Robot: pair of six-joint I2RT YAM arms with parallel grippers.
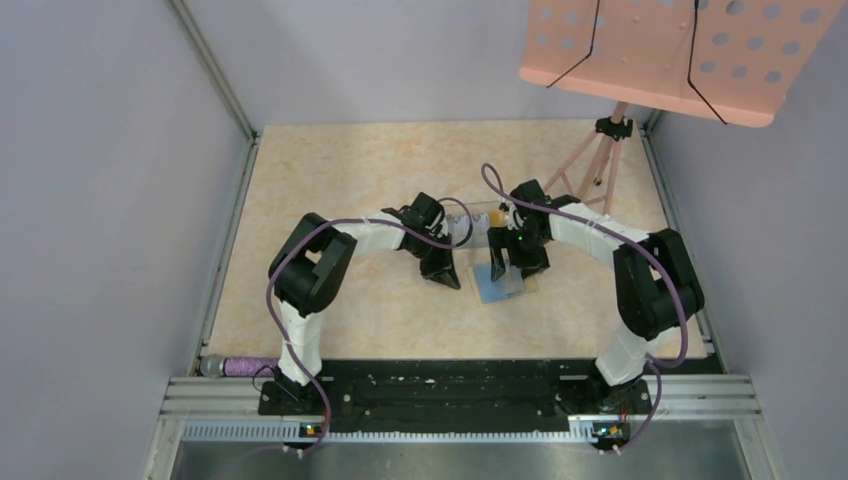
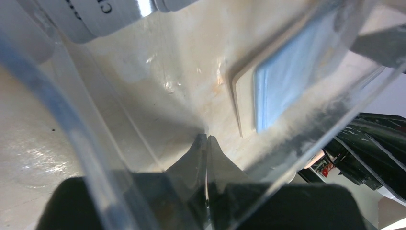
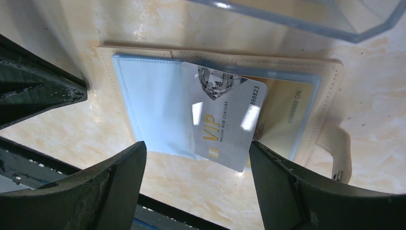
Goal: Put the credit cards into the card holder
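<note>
The card holder (image 3: 153,105) lies unfolded, pale blue inside with a beige border. Across its middle, slightly turned, rests a silver VIP card (image 3: 225,127); whether any part sits in a pocket I cannot tell. A gold card (image 3: 289,103) lies at the holder's right half, partly covered by the silver one. My right gripper is open above the holder. Its right fingertip (image 3: 256,149) appears close to the silver card's right edge; the left one is over blue. Just left of the holder, my left gripper is shut, nothing visible between its tips.
Behind the holder stands a clear container (image 3: 306,26), also seen between the arms in the top view. White cards or packets (image 1: 468,228) show inside it. A pink tripod stand (image 1: 615,135) is at the back right. The table's front and left are clear.
</note>
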